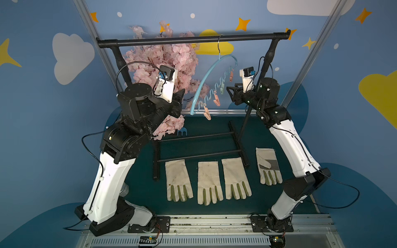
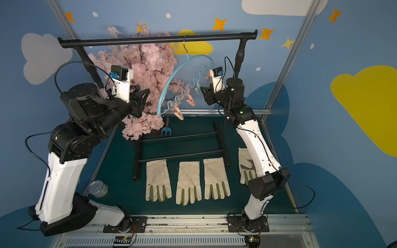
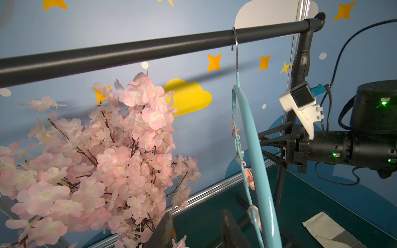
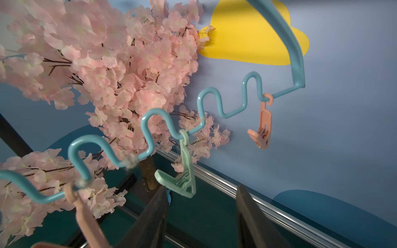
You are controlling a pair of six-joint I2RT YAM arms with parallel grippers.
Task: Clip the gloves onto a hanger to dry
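Note:
A light blue hanger (image 1: pixel 203 84) hangs by its hook from the dark rail, with pink and green clips dangling from its wavy lower bar; one green clip (image 4: pixel 187 167) shows close up in the right wrist view. My left gripper (image 1: pixel 182 103) stands left of the hanger, part open with nothing between its fingers. On the other side, my right gripper (image 1: pixel 231 94) is apart from the clips, also part open and empty. Four work gloves lie flat below: beige gloves with green between the fingers, three side by side and another farther right.
The black rack's rail (image 1: pixel 177 40) spans above, its base bars (image 1: pixel 198 155) near the gloves. Pink blossoms (image 1: pixel 153 62) fill the back left. A metal tin (image 2: pixel 98 188) and a small blue fork (image 2: pixel 166 130) rest on the green floor.

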